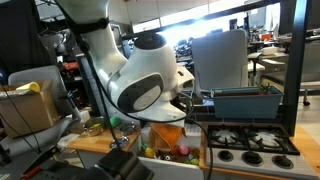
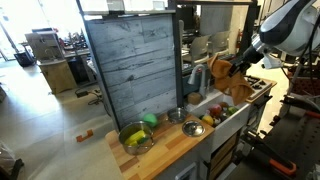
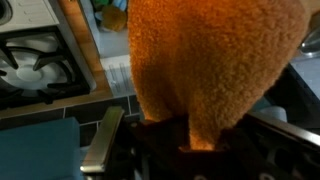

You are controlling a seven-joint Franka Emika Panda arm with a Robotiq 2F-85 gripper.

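Observation:
An orange cloth fills much of the wrist view and narrows down to my gripper, which is shut on it. In exterior view 1 the lower part of the cloth hangs below the white arm, above the sink with toy food; the arm hides the fingertips there. Exterior view 2 shows the cloth bunched and hanging at the far end of the counter, beside the arm.
A stove and a blue box on a shelf stand right of the arm. The sink holds several toy foods. A silver pot and metal bowls sit on the wooden counter.

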